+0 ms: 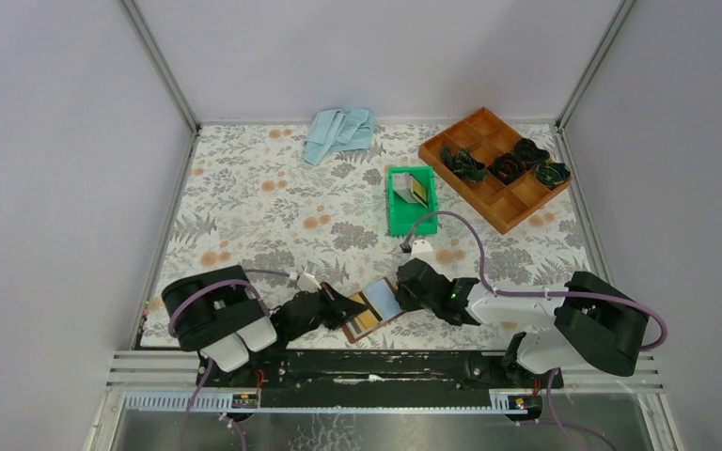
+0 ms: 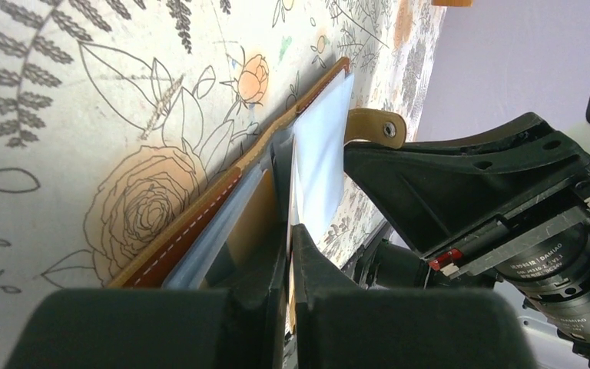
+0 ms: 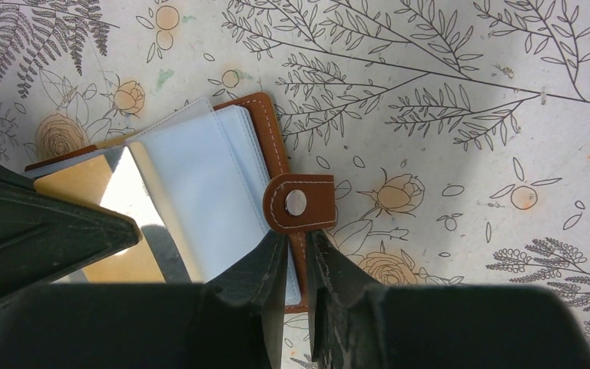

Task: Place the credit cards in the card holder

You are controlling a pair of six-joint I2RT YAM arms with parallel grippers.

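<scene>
The brown card holder (image 1: 384,299) lies open near the table's front edge, its pale clear sleeves (image 3: 200,184) facing up. A gold and black card (image 3: 134,200) lies over the sleeves at the holder's left part. In the left wrist view, my left gripper has its fingertips close together on a thin upright card edge. My right gripper stands at the holder's right edge beside the snap tab (image 3: 299,202), the brown edge showing between its narrowly spaced fingers. How far the card sits inside a sleeve is hidden.
A green tray (image 1: 401,228) behind the arms holds more cards (image 1: 418,191). At the back right lies a wooden divided box (image 1: 503,214) with dark bundles. A blue cloth (image 1: 338,132) rests at the back. The table's left middle is clear.
</scene>
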